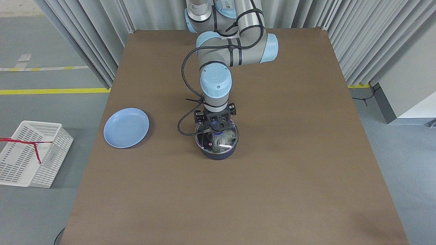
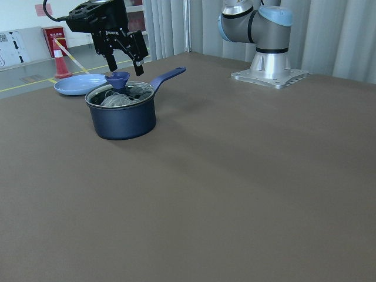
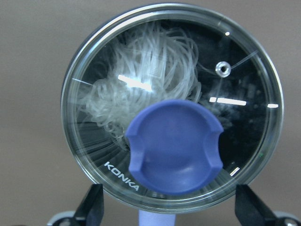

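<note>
A dark blue pot (image 2: 122,123) sits on the table with its glass lid (image 3: 100,141) on, white stringy contents showing beneath, and its handle (image 2: 169,76) pointing back. The lid has a blue knob (image 3: 174,150) (image 2: 118,79). My gripper (image 2: 124,61) hangs open just above the pot, its fingertips apart and empty; in the wrist view the two fingers flank the lower rim, with the knob above and between them. In the camera front view the wrist hides part of the lid.
A blue plate (image 1: 126,127) lies left of the pot on the brown table (image 1: 294,171). The table's right and near areas are clear. A white basket (image 1: 49,163) stands on the floor beyond the left edge.
</note>
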